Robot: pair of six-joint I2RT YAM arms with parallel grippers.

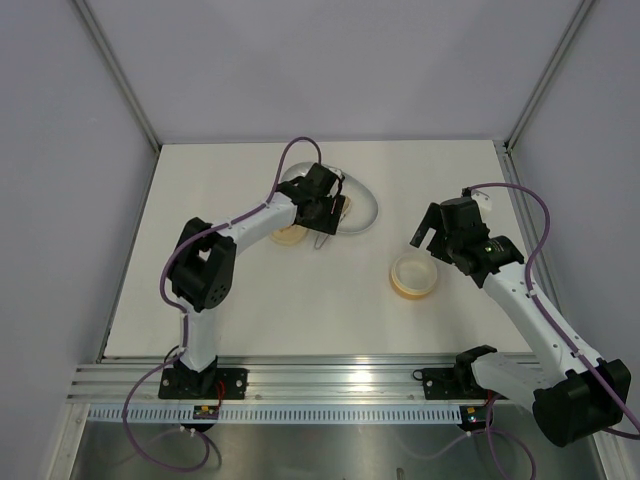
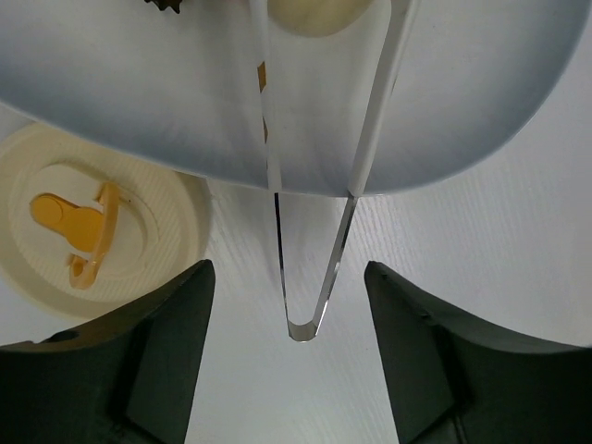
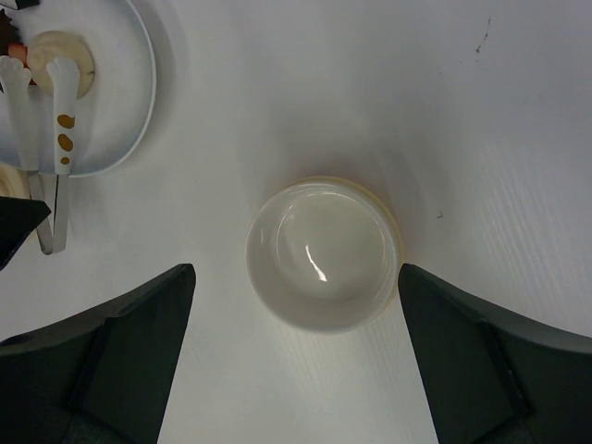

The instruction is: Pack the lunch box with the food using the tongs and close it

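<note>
A grey oval plate [image 1: 365, 215] holds food, including a pale round piece [image 3: 79, 69]. White tongs [image 2: 375, 120] with metal ends lie across its near rim, the metal bend over the table. My left gripper is over that bend, its fingers apart on either side with space around the tongs. A pale round lid [image 2: 148, 240] with an orange clip lies left of the plate. A white round container [image 3: 322, 254] with an orange rim sits below my right gripper, which is open and empty.
The white table [image 1: 300, 315] is clear along its front and at the back right. Grey walls surround it on the back and sides.
</note>
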